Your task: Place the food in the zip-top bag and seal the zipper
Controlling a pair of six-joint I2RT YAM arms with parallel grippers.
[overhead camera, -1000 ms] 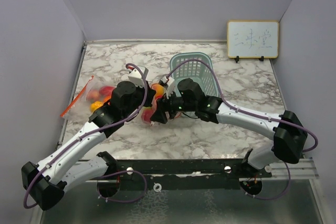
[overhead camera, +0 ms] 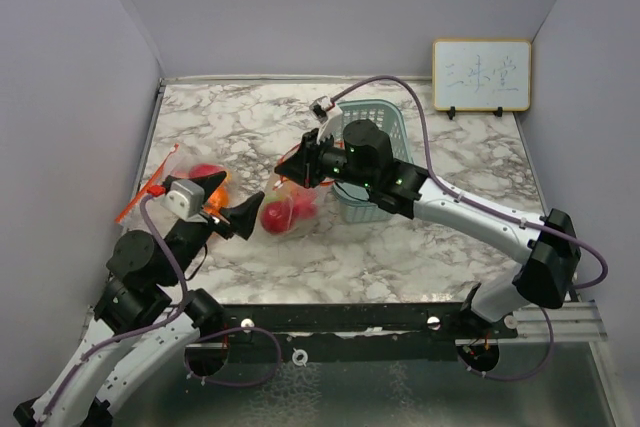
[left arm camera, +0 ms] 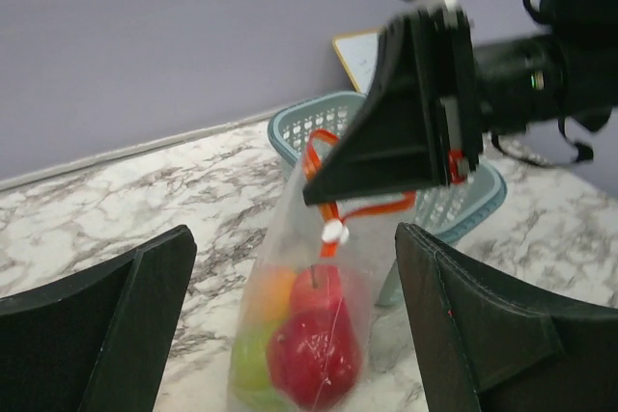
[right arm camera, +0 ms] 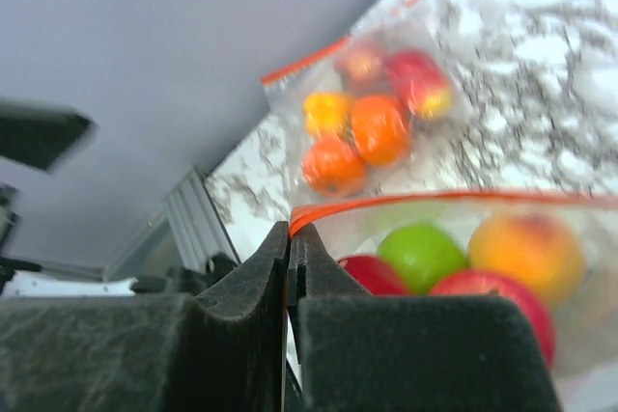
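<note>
My right gripper is shut on the orange zipper edge of a clear bag (left arm camera: 299, 335) holding red, green and orange fruit, which hangs upright in front of the basket in the left wrist view. My left gripper (overhead camera: 225, 209) stands open to the left of that bag, facing it, nothing between its fingers. A second bag of fruit (right arm camera: 367, 123) with an orange zipper lies at the table's left, partly hidden by the left arm in the top view.
A pale green plastic basket (overhead camera: 385, 115) stands behind the right arm. A small whiteboard (overhead camera: 481, 74) is at the back right. The marble table (overhead camera: 460, 262) is otherwise clear at the front right and back.
My left gripper has drawn back from the bag, up and to the left, and opened. My right gripper has risen toward the back with the bag's edge.
</note>
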